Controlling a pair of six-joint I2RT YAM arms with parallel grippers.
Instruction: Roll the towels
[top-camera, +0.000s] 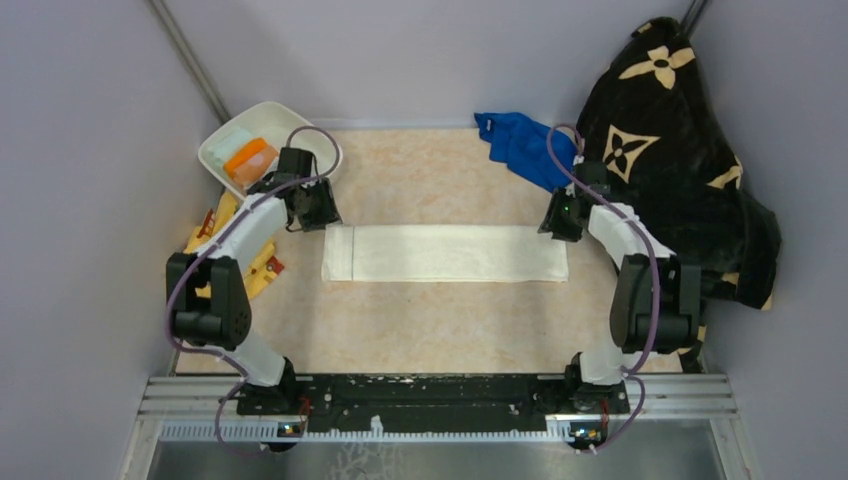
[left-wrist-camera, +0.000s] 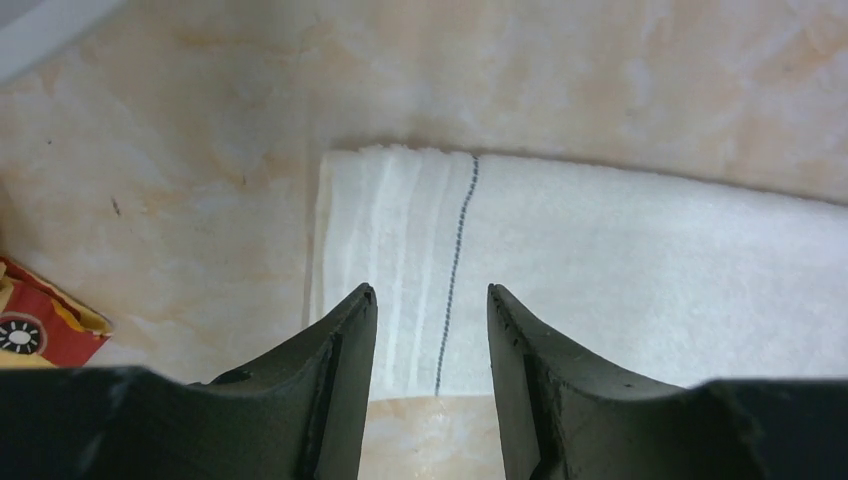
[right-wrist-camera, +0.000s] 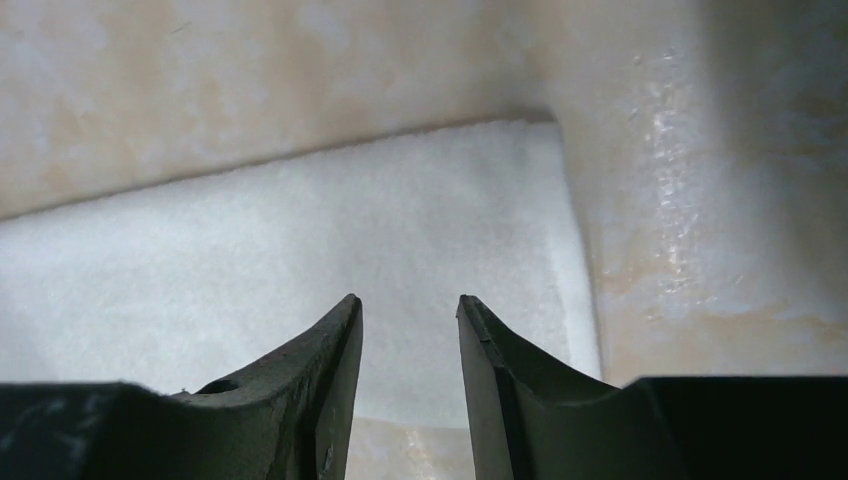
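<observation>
A white towel (top-camera: 450, 253), folded into a long flat strip, lies across the middle of the table. In the left wrist view a dark seam (left-wrist-camera: 457, 250) runs across the towel close to its left end. Over that end my left gripper is open, its fingers apart with only the flat cloth showing below. My right gripper hangs open above the towel's right end, nothing between its fingers. The right short edge (right-wrist-camera: 572, 240) shows straight and flat in the right wrist view.
A white basin (top-camera: 290, 120) with wrapped items stands at the back left, beside yellow cloth (top-camera: 262, 270). Blue cloth (top-camera: 528, 150) lies at the back right, next to a large dark patterned blanket (top-camera: 640, 110). The table's front (top-camera: 440, 335) is clear.
</observation>
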